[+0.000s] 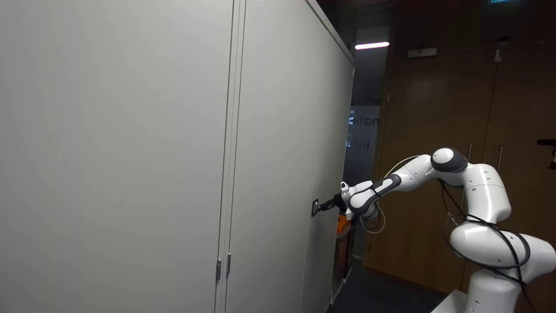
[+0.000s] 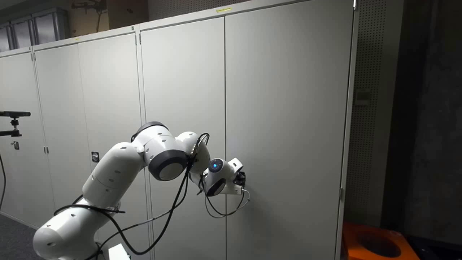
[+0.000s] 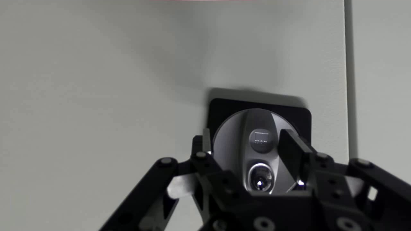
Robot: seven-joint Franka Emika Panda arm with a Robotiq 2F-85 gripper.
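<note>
In the wrist view a round silver handle (image 3: pixel 250 119) with a keyhole sits in a square black plate (image 3: pixel 221 104) on the grey cabinet door (image 3: pixel 96 96). My gripper is part open there, one finger at the handle's left edge and the other over its right side. Whether the pads touch the handle I cannot tell. From the side in exterior view 1, the gripper (image 1: pixel 319 208) reaches the black lock plate (image 1: pixel 315 206). In exterior view 2 the wrist hides the handle, and the cabinet doors (image 2: pixel 286 108) are closed.
A vertical seam (image 3: pixel 350 77) between the doors runs just right of the plate. An orange-topped bin (image 1: pixel 343 224) stands past the cabinet's far end. Cables (image 2: pixel 169 216) hang loosely from the arm. Bare floor (image 1: pixel 396 287) shows near the arm's base.
</note>
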